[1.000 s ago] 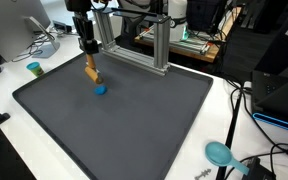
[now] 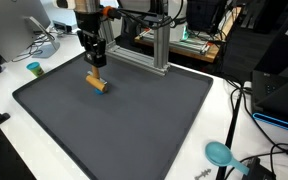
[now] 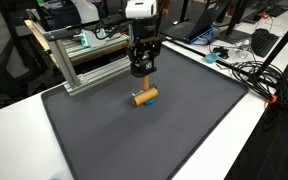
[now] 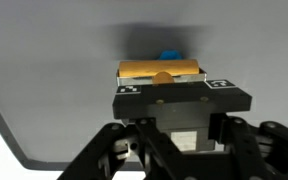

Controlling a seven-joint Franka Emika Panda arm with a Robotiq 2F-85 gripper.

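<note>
My gripper is shut on the upright handle of a wooden hammer-like piece. Its orange-brown cylinder head lies crosswise below the fingers, close over the dark board; whether it touches the board I cannot tell. In the wrist view the head runs level just beyond the black finger bar, which hides most of the handle. A small blue object on the board shows right beside the head, partly covered by it, and also in exterior view 2 as a blue spot.
Much of the dark board is bare. A silver-grey rail frame stands along its back edge. A teal cup-like thing sits off the board at front right, and a green-and-blue cup at far left.
In exterior view 1 the gripper and wooden piece have come down and slightly toward the camera. The head now covers part of the blue object, which was fully visible before.
</note>
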